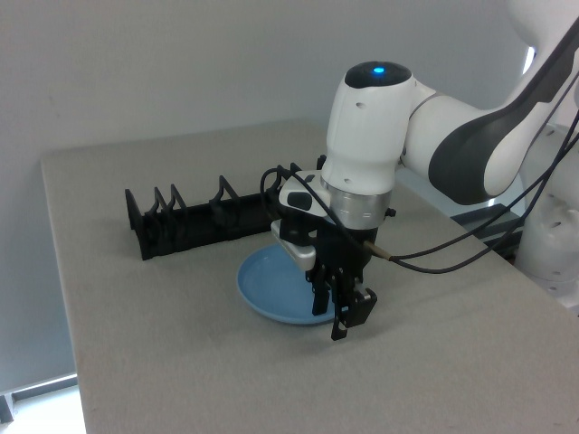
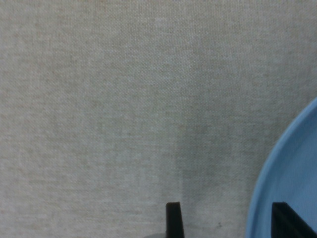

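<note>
A shallow blue plate [image 1: 271,285] lies on the beige table, partly hidden behind my gripper [image 1: 330,316], whose fingertips hang low at its front right rim. In the wrist view the plate [image 2: 292,168] fills the lower right, and my two fingertips [image 2: 226,210] straddle its rim from above, standing apart with only cloth and rim visible between them. Whether they touch the plate I cannot tell.
A black slotted rack [image 1: 190,231] stands behind the plate. The table [image 1: 163,362] is clear at the front and left, with a wall at the back and the table's edge at the right.
</note>
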